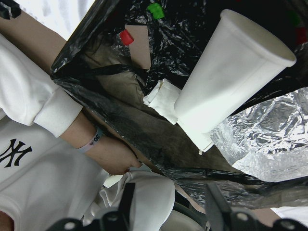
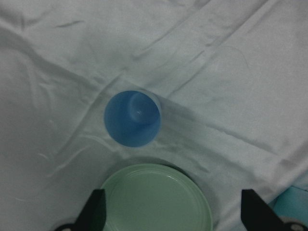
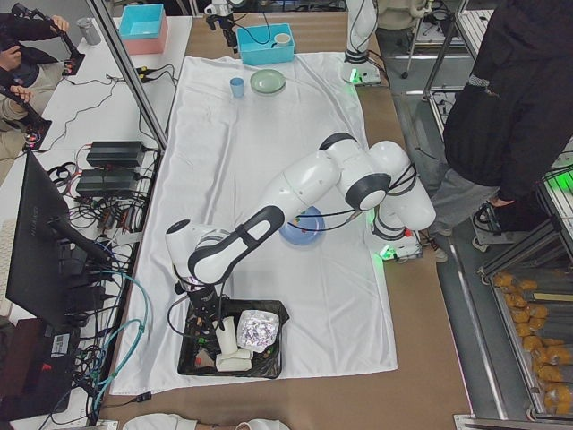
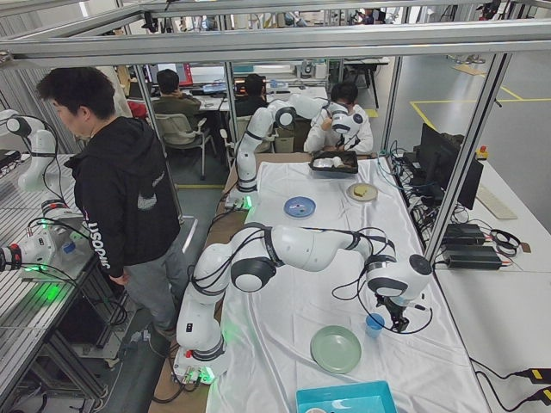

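Observation:
A white paper cup (image 1: 226, 77) lies in the black-bag-lined bin (image 3: 188, 358), on folded white paper (image 1: 161, 101), beside crumpled foil (image 1: 264, 139). My left gripper stands open above the bin, nothing visible between its fingers. My right gripper is open above a green plate (image 2: 156, 197) and a blue cup (image 2: 132, 119) at the other end of the table.
A blue plate (image 4: 300, 206) and a beige plate (image 4: 362, 192) are on the white cloth. A teal bin (image 4: 344, 396) stands at the far end. A seated person is beside the black bin. The table's middle is mostly clear.

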